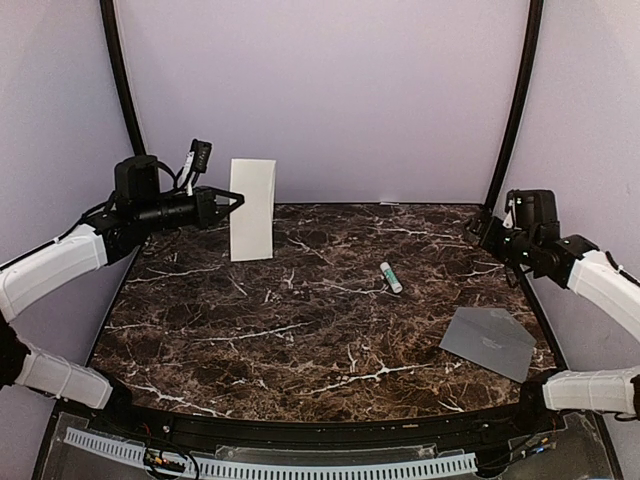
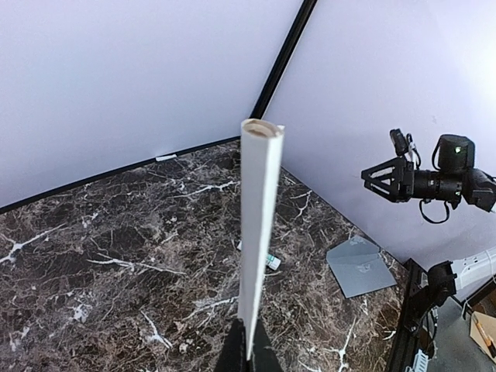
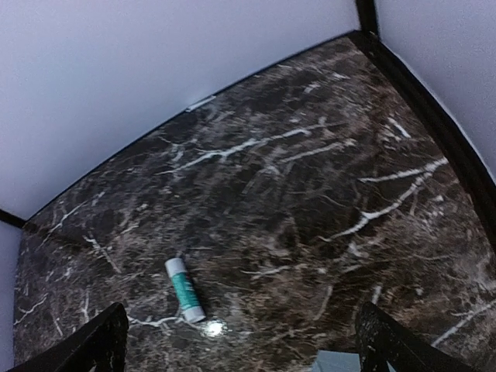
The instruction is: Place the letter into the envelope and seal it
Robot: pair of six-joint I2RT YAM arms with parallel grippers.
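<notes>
The white folded letter [image 1: 252, 210] hangs upright above the back left of the table. My left gripper [image 1: 238, 201] is shut on its left edge. In the left wrist view the letter [image 2: 260, 209] appears edge-on, rising from between the fingertips, its folded layers forming a narrow loop at the top. My right gripper [image 1: 480, 232] is away at the far right, open and empty; its fingers [image 3: 97, 345] stand wide apart in the right wrist view. The grey envelope [image 1: 488, 342] lies flat at the front right, with only a corner [image 3: 339, 361] showing in the right wrist view.
A white and green glue stick [image 1: 391, 278] lies right of the table's middle, between letter and envelope. The marbled tabletop [image 1: 250, 350] is otherwise clear at the front and left. Walls stand behind and at both sides.
</notes>
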